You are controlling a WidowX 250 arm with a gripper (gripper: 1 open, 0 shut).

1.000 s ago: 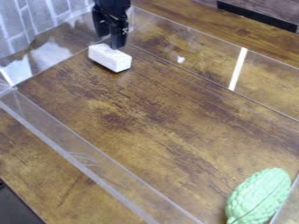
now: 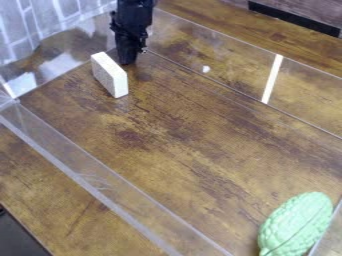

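A white rectangular block (image 2: 110, 75) lies on the wooden floor of a clear-walled bin, in the upper left. Just behind it, at the bin's back corner, is my dark gripper (image 2: 130, 50), apart from the block. Its fingers are too dark and small to show how far open they are.
A green ridged oval object (image 2: 294, 223) lies at the bottom right of the bin. Clear walls (image 2: 94, 180) border the bin, with a white strip (image 2: 273, 78) on the back right. The middle of the floor is empty.
The white block has turned, its near end swinging toward the front, since a second ago. My gripper has moved slightly down and stayed near the back corner.
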